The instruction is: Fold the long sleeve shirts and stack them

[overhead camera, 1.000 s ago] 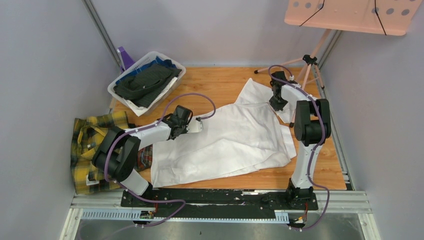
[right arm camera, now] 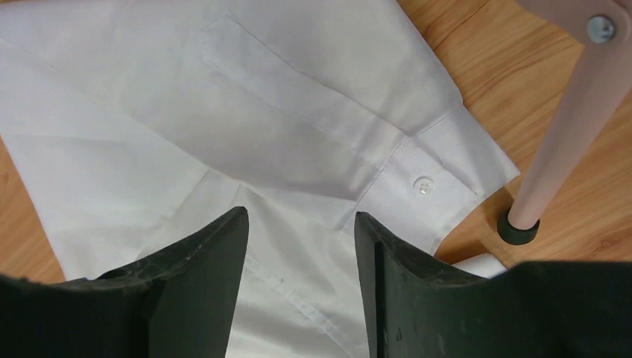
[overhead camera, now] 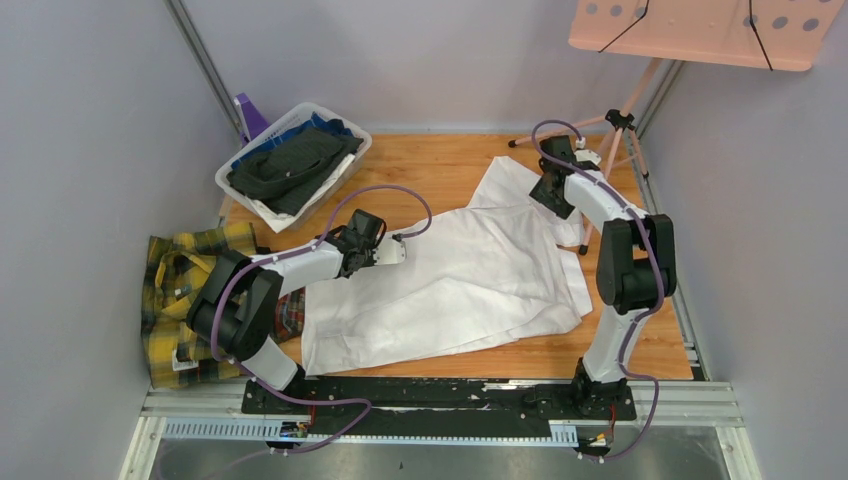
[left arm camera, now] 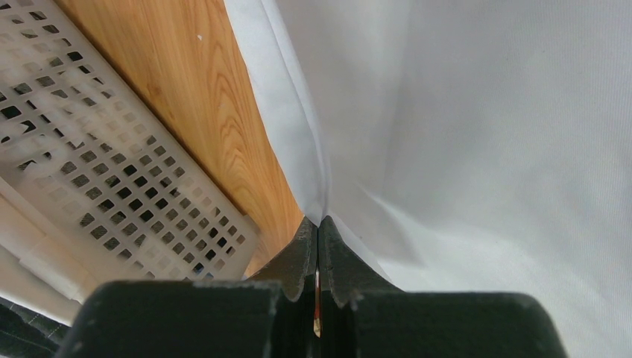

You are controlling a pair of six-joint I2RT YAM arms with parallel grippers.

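A white long sleeve shirt point(overhead camera: 440, 285) lies spread across the wooden table, its sleeve angled out at the far right. In the left wrist view the shirt's edge point(left arm camera: 298, 142) gathers to a pinch at the tips of my left gripper, which is shut on it. My right gripper is over the sleeve end, its fingers point(right arm camera: 220, 253) apart with no cloth held between them. The buttoned cuff point(right arm camera: 417, 179) shows just beyond those fingers, folded over, close to the pink stand leg. In the top view the right arm hides part of this sleeve.
A white basket point(overhead camera: 350, 172) of dark clothes stands at the back left. Yellow plaid cloth point(overhead camera: 165, 310) lies left of the left arm. A pink stand's leg point(right arm camera: 570, 127) limits room at the right. Bare table point(overhead camera: 430, 165) shows at the back middle.
Over the sleeve end, my right gripper has shifted slightly leftward, with its arm swinging right. The left arm and the shirt's main body look unmoved.
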